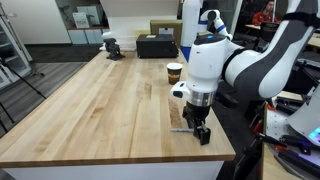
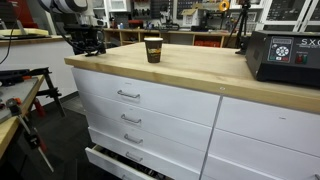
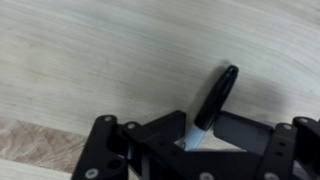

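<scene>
A slim marker [image 3: 215,95] with a dark cap and a pale body lies on the wooden table; its pale end [image 1: 180,130] shows near the front edge in exterior view 1. My gripper is down at table height around it, partly open. In the wrist view the marker passes slantwise between the two fingers, close to the right one, with a narrow gap on the left. The lower part of the marker is hidden by the gripper. From the second exterior view the gripper [image 2: 95,48] is small at the far table end.
A brown paper cup [image 1: 174,73] stands behind the arm. A black box-shaped device [image 1: 155,46] sits at the back. The left and middle of the table [image 1: 100,110] are clear; the front edge is close to the gripper.
</scene>
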